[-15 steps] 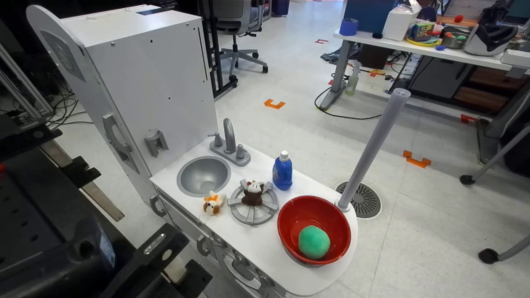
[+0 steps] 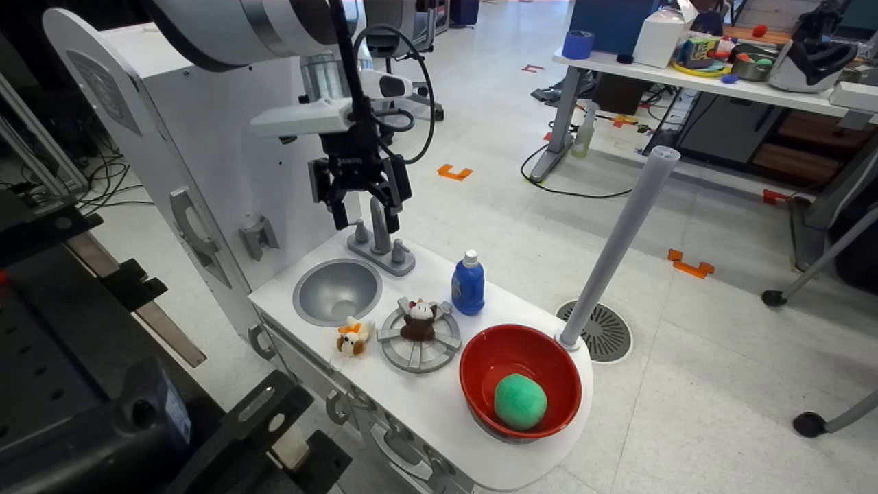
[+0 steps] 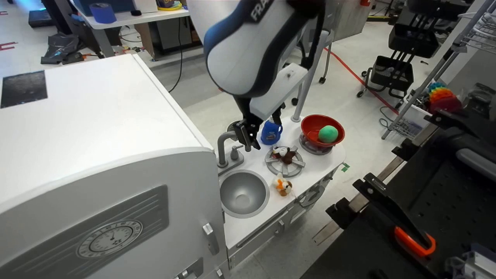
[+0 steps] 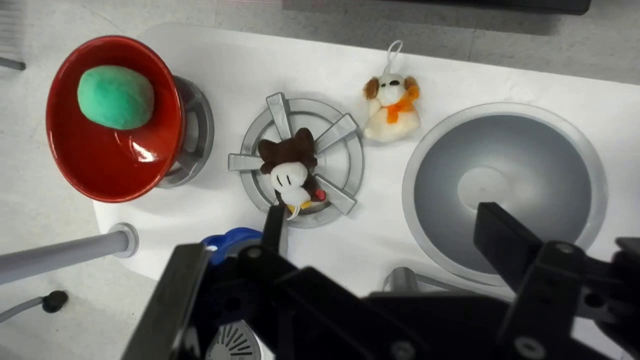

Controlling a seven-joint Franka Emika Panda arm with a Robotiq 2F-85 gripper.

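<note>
My gripper (image 2: 366, 215) hangs open above the tap end of the play counter, with nothing between its fingers. In the wrist view its two fingertips (image 4: 274, 229) stand wide apart. On the grey stove ring (image 4: 355, 157) lies a brown and white plush toy (image 4: 289, 174). A small plush dog (image 4: 391, 108) with an orange scarf is on the counter between ring and sink (image 4: 591, 180). At the counter's far end from the sink, the red bowl (image 4: 99, 174) holds a green ball (image 4: 116, 97). A blue bottle (image 2: 468, 284) stands upright behind the ring, partly hidden by my gripper in the wrist view.
The grey tap (image 2: 379, 230) rises close below my gripper. A tall white cabinet wall (image 2: 247, 156) borders the sink end, and a grey post (image 2: 621, 239) stands behind the bowl. Bare counter (image 4: 366, 240) shows between ring and sink.
My arm and gripper, out of exterior view 1 a second ago, have come into it over the tap. The toys, bowl and bottle have not moved.
</note>
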